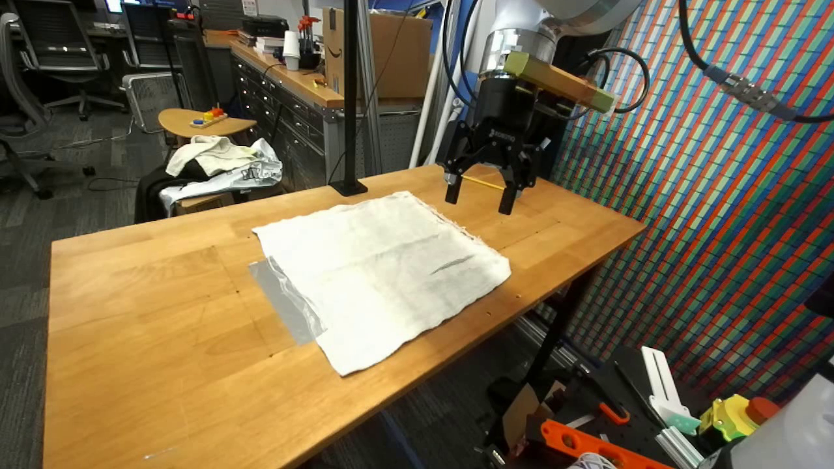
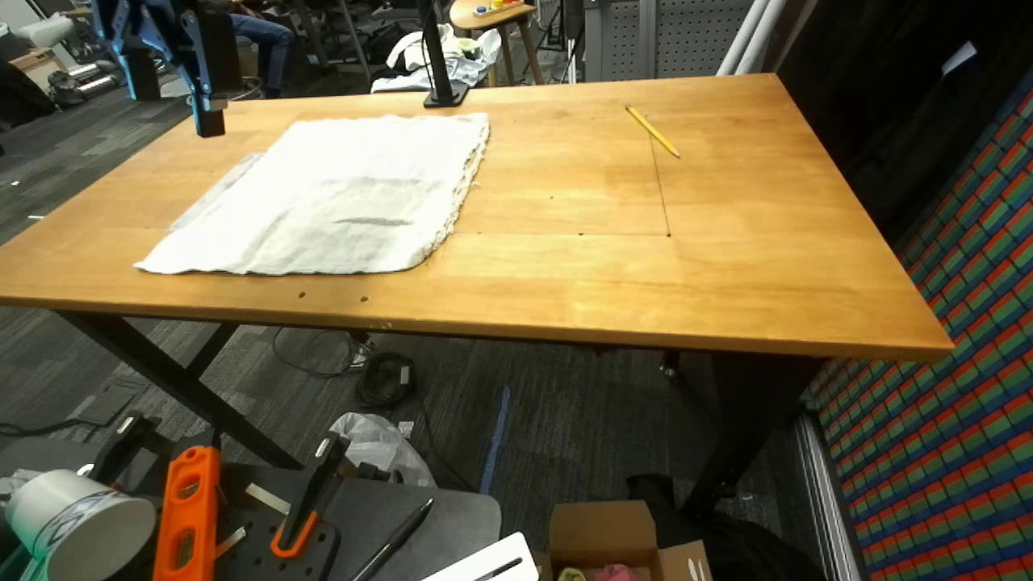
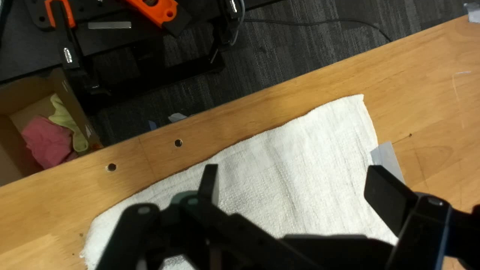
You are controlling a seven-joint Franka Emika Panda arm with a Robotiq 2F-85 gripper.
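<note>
A white cloth (image 1: 375, 273) lies spread nearly flat on the wooden table, with a slight crease near its middle; exterior view 2 shows the same cloth (image 2: 339, 194) left of centre. Under one edge of it pokes out a grey strip (image 1: 285, 305). My gripper (image 1: 479, 202) hangs in the air above the table, clear of the cloth and open, its fingers wide apart and empty. From the wrist, the cloth (image 3: 288, 175) spreads below the parted fingers (image 3: 209, 184). In exterior view 2 the gripper (image 2: 176, 106) appears at the upper left.
A yellow pencil (image 2: 653, 131) lies on the bare half of the table (image 2: 581, 281). A black post (image 1: 350, 117) rises from the back edge. Beyond the front edge are a cart with an orange tool (image 2: 187, 513) and a cardboard box (image 2: 602, 534) holding rags.
</note>
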